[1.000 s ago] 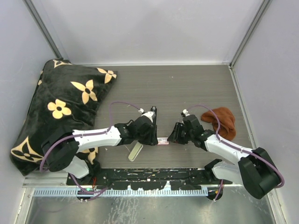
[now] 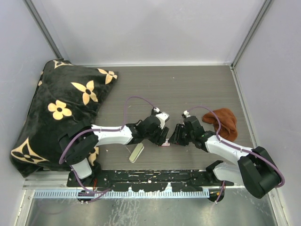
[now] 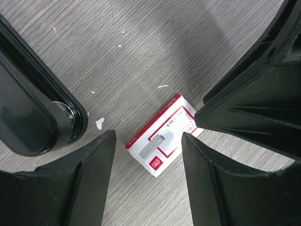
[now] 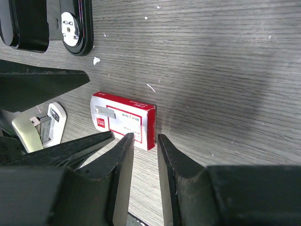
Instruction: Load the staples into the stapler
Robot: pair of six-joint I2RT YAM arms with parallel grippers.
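A small white and red staples box (image 2: 165,144) lies on the table between both grippers. In the left wrist view the fingers of my left gripper stand apart on either side of the box (image 3: 162,136); whether they touch it I cannot tell. Close to the box's other end is my right gripper, its fingers a little apart and nothing held between them. The black stapler lies near the box; its round metal anvil plate (image 4: 70,29) shows in the right wrist view.
A pale elongated object with metal parts (image 2: 136,153) lies left of the box. Further off are a brown cloth (image 2: 226,124) at the right and a dark flowered cushion (image 2: 61,101) at the left. The back of the table (image 2: 174,89) is clear.
My left gripper has moved right, from beside the staples box to over it. The right arm has hardly moved, and the box stays in about the same place.
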